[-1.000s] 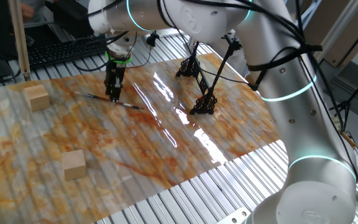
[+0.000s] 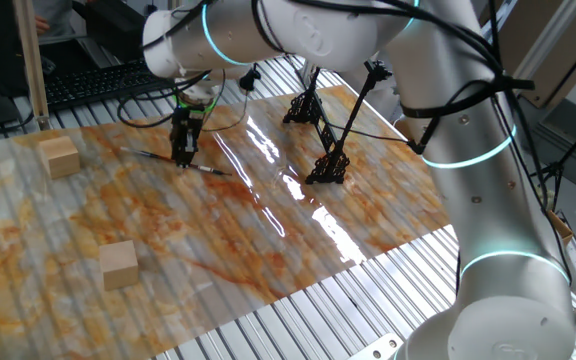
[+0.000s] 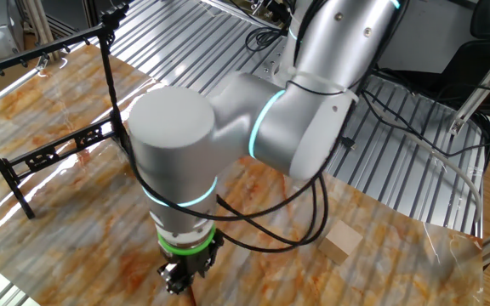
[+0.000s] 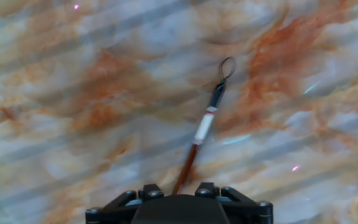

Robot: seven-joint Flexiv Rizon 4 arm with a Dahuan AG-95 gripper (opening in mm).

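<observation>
A thin paintbrush [image 2: 206, 169] with a brown handle, a white band and a dark end with a wire loop lies on the marbled sheet [image 2: 208, 240]. My gripper [image 2: 181, 162] points down at the middle of it, its tips very near or at the handle. In the wrist view the brush [image 4: 204, 126] runs from the centre down between the two fingers of my gripper, which stand apart, open on either side of the handle. A black part of the gripper hides the rest of the handle there.
Two wooden blocks, one near the back left [image 2: 59, 158] and one nearer the front [image 2: 119, 265], stand left of the gripper. A black rack [image 2: 328, 165] stands to the right. Between them the sheet is mostly clear.
The arm has shifted only slightly in the first exterior view, with the gripper tilting a little and its tips staying close to the brush. The brush and blocks have not moved.
</observation>
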